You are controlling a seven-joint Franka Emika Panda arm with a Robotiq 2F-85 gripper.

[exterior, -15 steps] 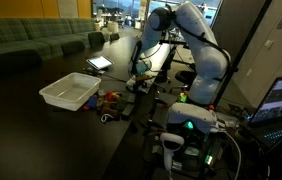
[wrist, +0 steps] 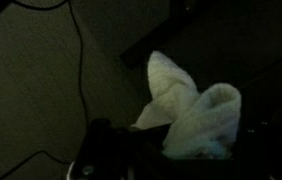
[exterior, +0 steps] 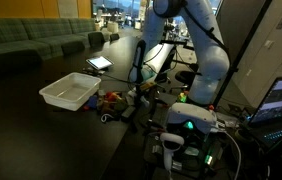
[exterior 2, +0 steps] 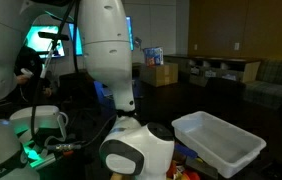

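Note:
A white fuzzy cloth (wrist: 203, 120) stands bunched up in two folds in the wrist view, rising from between the dark fingers of my gripper. The fingers look shut on it, though the fingers are mostly lost in shadow. In exterior view 1 my gripper (exterior: 135, 93) is a dark, low shape at the table's right edge, right of the pile of coloured items; its fingertips are too small to make out there.
A white open bin (exterior: 71, 91) stands on the dark table (exterior: 31, 130), left of the coloured pile (exterior: 109, 104). A white tablet-like panel (exterior: 99, 62) lies farther back. Wrist view shows dark floor with a black cable (wrist: 80, 60). Table's near left is clear.
The arm's upper links have shifted slightly over the second, coming a little up and toward the right. The bin and coloured pile have stayed put.

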